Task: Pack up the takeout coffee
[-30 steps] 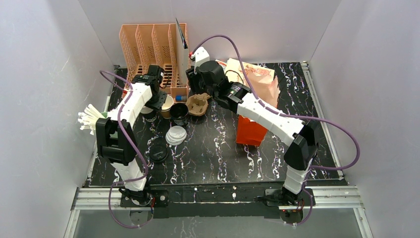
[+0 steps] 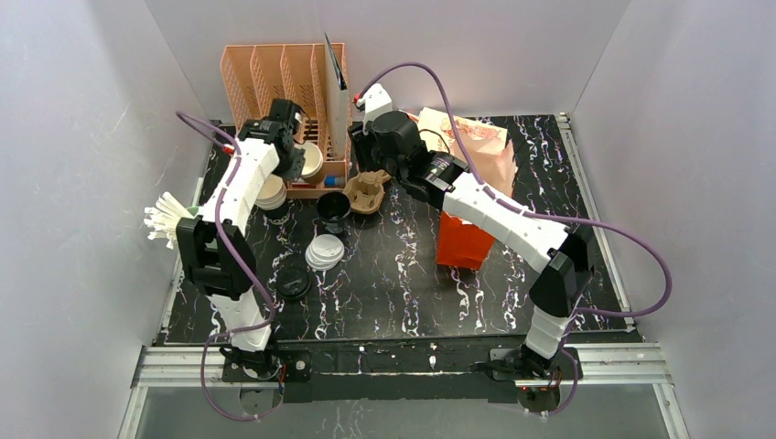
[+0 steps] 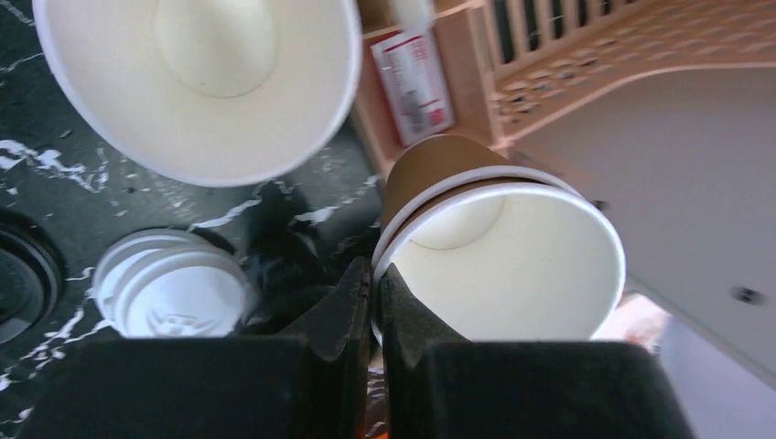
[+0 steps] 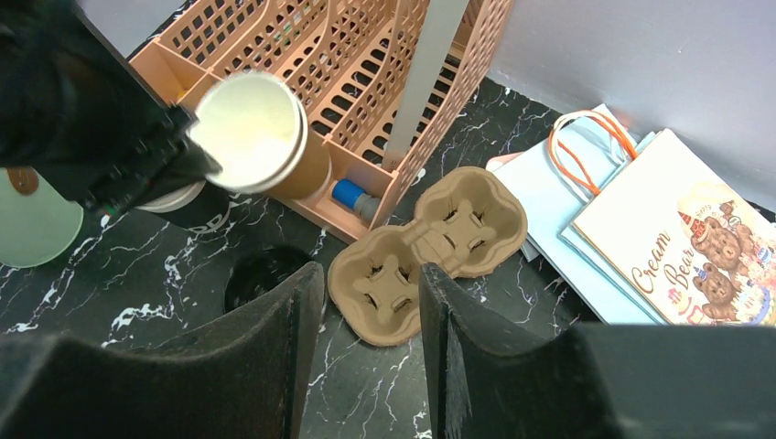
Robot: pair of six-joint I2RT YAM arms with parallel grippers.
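My left gripper is shut on the rim of nested kraft paper cups, lifted at the front of the peach organizer [image 4: 359, 110]; the cups also show in the right wrist view [image 4: 247, 133]. Another cup stack [image 2: 272, 192] stands to their left. My right gripper is part open, nothing between its fingers, above a black cup [image 4: 261, 274] and the cardboard cup carrier [image 4: 384, 293]. White lids [image 3: 183, 293] and black lids [image 2: 293, 282] lie on the counter.
Paper bags [image 2: 476, 238] and printed Cream Bear bags [image 4: 677, 238] occupy the right. White straws [image 2: 167, 217] stand at the left. The front middle of the marble counter [image 2: 393, 293] is clear.
My left gripper has moved up and toward the back, taking the kraft cups away from beside the black cup. The right arm has barely moved.
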